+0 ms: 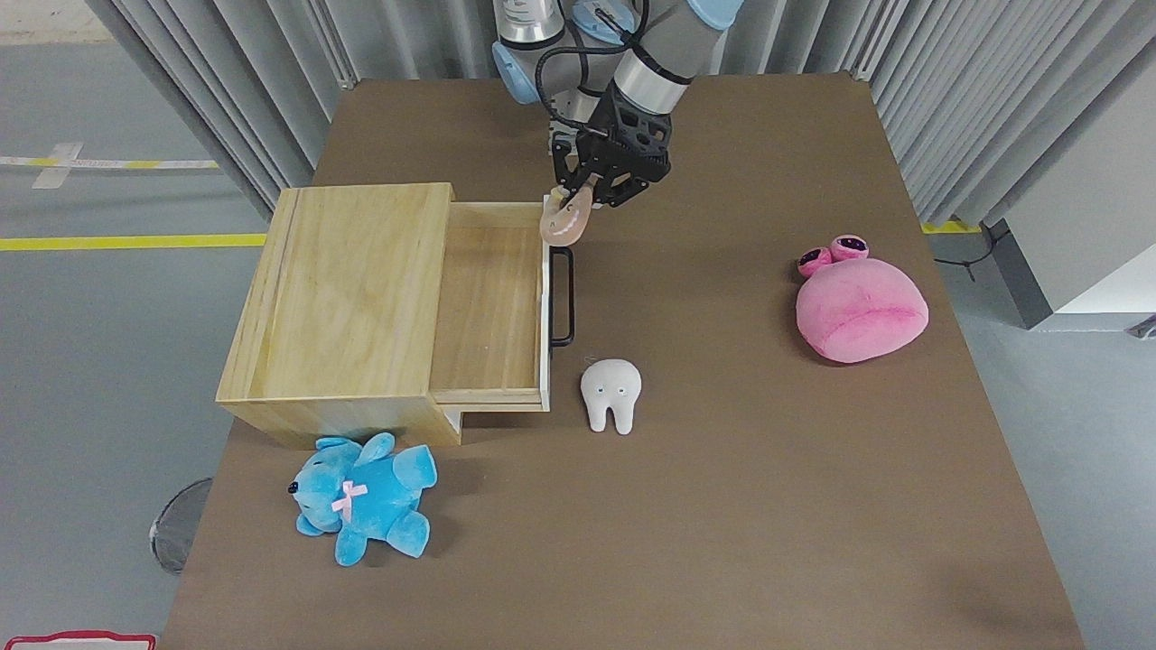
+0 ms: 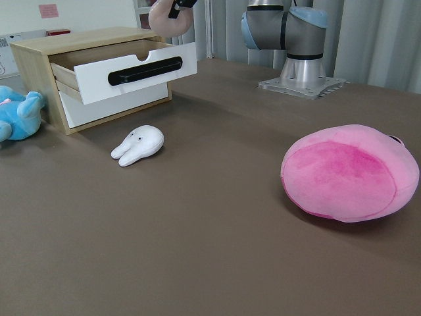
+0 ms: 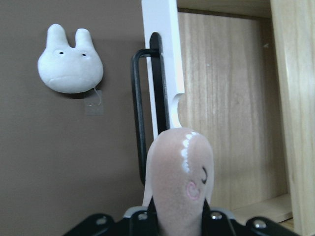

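Note:
A pale pink plush toy (image 1: 566, 222) with a stitched smile hangs in my gripper (image 1: 577, 186), which is shut on it. In the front view it sits above the outer corner of an open drawer (image 1: 485, 303). The wrist view shows the plush (image 3: 178, 172) just in front of the drawer's white front (image 3: 165, 59) and black handle (image 3: 138, 108); the drawer's inside looks empty. The left view shows the plush (image 2: 170, 23) raised higher than that front, the gripper partly cut off at the top edge.
The wooden drawer box (image 1: 336, 303) stands left of centre. A white tooth-shaped plush (image 1: 611, 385), a blue bear (image 1: 379, 493) and a round pink plush (image 1: 862, 314) lie on the table (image 1: 759, 509). The table's front right is clear.

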